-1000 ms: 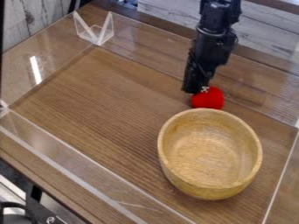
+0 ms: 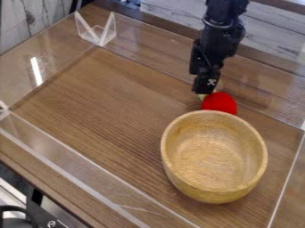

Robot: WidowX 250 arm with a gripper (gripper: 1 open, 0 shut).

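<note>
My black gripper (image 2: pixel 205 82) hangs over the back right of the wooden table, its fingers open. Just below and in front of it lies a red round object (image 2: pixel 219 103), with a small yellow-green piece at its upper left near my fingertips. I cannot tell whether the fingers touch it. A large tan bowl (image 2: pixel 212 178) stands in front of the red object.
A clear plastic holder (image 2: pixel 96 31) sits at the back left. The left and middle of the wooden table (image 2: pixel 102 107) are bare. Clear rims run along the left edge.
My gripper has shifted slightly right. The red object has moved a little right and toward the bowl, and more of it shows.
</note>
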